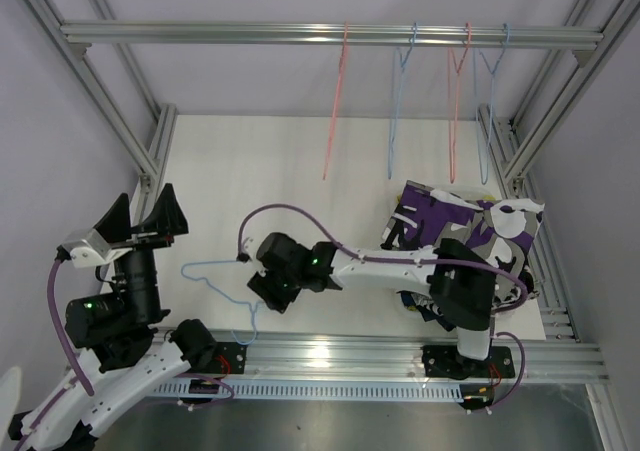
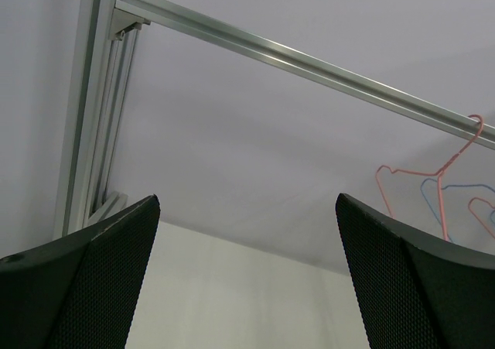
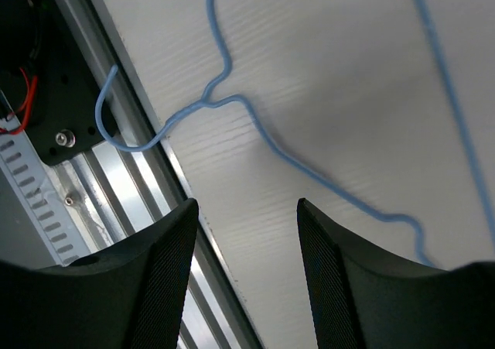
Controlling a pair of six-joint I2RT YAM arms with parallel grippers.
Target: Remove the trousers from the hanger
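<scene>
A blue hanger [image 1: 214, 263] lies empty on the white table, partly under my right arm in the top view. My right gripper [image 1: 270, 293] is open just above it; in the right wrist view the hanger's hook and neck [image 3: 207, 101] lie beyond the fingers, nothing between them. A pile of camouflage garments [image 1: 505, 231] in purple, white, grey and black rests at the right of the table, partly hidden by the right arm. My left gripper [image 1: 142, 225] stands raised at the left, open and empty, facing the frame.
A metal rail [image 1: 250, 33] spans the back, with several pink and blue empty hangers [image 1: 455, 111] hanging from its right half. The left and middle back of the table are clear. Metal profiles [image 1: 320, 351] edge the front.
</scene>
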